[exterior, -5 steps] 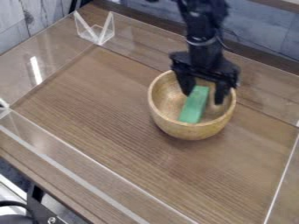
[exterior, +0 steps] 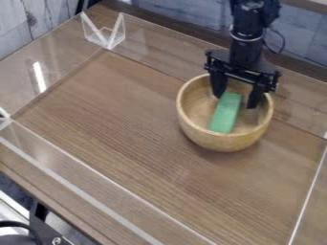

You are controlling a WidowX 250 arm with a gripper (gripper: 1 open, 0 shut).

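A wooden bowl (exterior: 205, 134) sits right of centre on the tabletop, with an oblong green object (exterior: 225, 117) lying inside it. My black gripper (exterior: 240, 86) is over the back of the bowl, open, its fingers spread left and right and reaching down around the rim and inside near the green object's far end. Whether the fingertips touch the green object or the bowl cannot be told.
A clear V-shaped stand (exterior: 105, 31) stands at the back left. The wooden table (exterior: 109, 144) is clear across the left and front. A dark edge runs along the back right.
My gripper has moved right, its fingers still at the back of the bowl. The bowl appears shifted slightly to the right, with the green object still in it.
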